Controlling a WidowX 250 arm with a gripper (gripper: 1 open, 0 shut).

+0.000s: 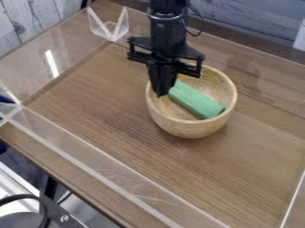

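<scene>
A tan round bowl [190, 126] sits on the wooden table right of the middle, with a green oblong block [198, 102] lying inside it. The black gripper [162, 82] hangs over the bowl's back left part, near the rim and beside the block's upper left end. It appears shut; whether anything is between its fingertips is hard to see, and none shows.
The wooden table [95, 134] is clear to the left and in front. A clear plastic V-shaped piece [109, 25] stands at the back left. Clear plastic edging runs along the table's lower left, and a black cable lies at the bottom left corner.
</scene>
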